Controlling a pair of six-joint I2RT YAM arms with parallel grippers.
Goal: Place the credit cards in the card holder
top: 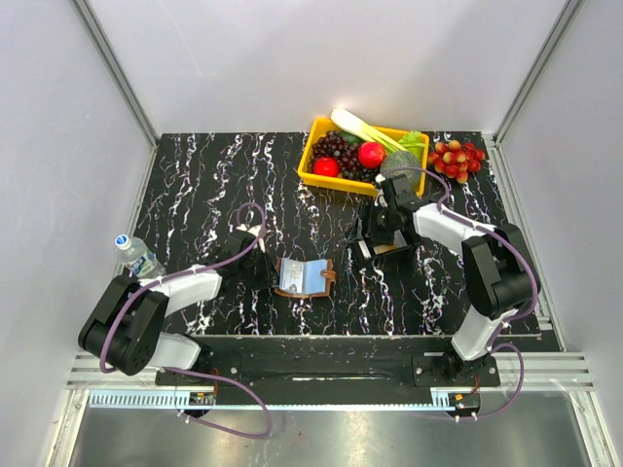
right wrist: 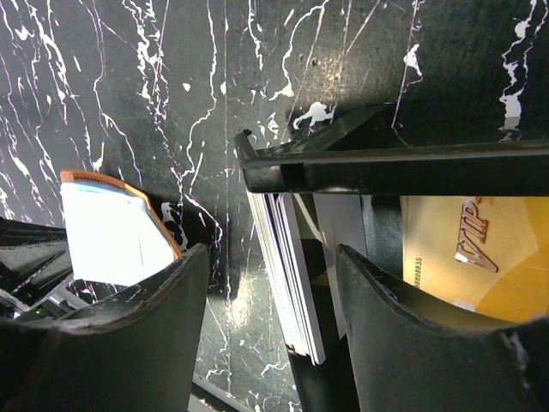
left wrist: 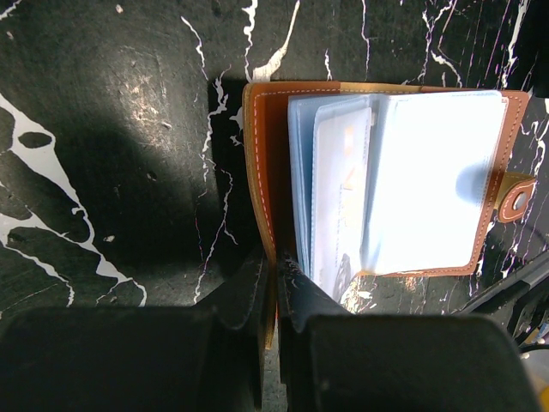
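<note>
The brown leather card holder point(left wrist: 266, 163) lies unfolded on the dark table, its clear and pale blue sleeves point(left wrist: 442, 180) facing up. My left gripper is shut on the holder's left edge. At the right, a black stand point(right wrist: 403, 172) holds the cards. A stack of cards point(right wrist: 290, 287), white edges showing, leans in its left slot, with a grey card point(right wrist: 341, 225) beside it. A yellow VIP card point(right wrist: 467, 249) lies further right. My right gripper is open, one finger on each side of the stack, with a gap visible on the left.
A yellow basket point(top: 336, 182) of fruit and vegetables stands at the back, with a bunch of grapes point(top: 456, 161) to its right. A water bottle point(top: 139, 258) is at the far left. Bare table separates holder and stand.
</note>
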